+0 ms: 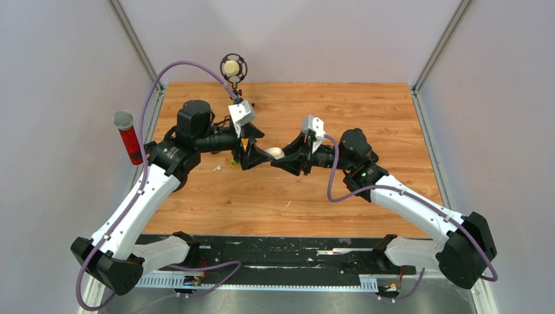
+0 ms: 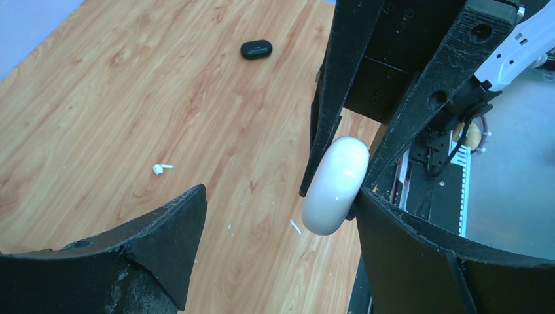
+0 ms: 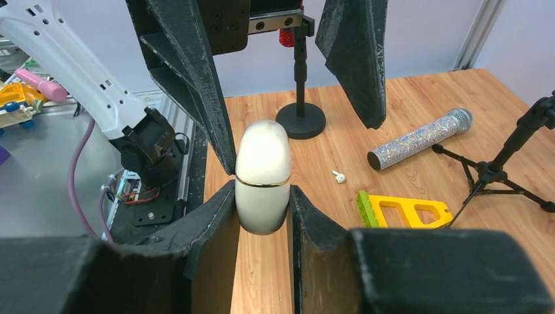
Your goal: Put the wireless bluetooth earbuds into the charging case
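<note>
A glossy white charging case [image 3: 262, 154] with a gold seam line looks closed. My right gripper is shut on its lower part, holding it upright above the table. My left gripper stands open, its fingers wide apart. One left finger [image 3: 213, 111] is right beside the case, perhaps touching it; the other finger [image 3: 366, 72] is well clear. Nothing is clasped between the left fingers. A white earbud [image 2: 159, 169] lies loose on the wooden table, also seen in the top view. A second earbud can be made out clearly.
A small black case [image 2: 256, 49] lies on the table. Near the left arm are a yellow and green toy [image 3: 409, 210], a glittery microphone [image 3: 419, 139], a tripod [image 3: 491, 173] and a round black stand base [image 3: 301, 121]. The table's right half is mostly clear.
</note>
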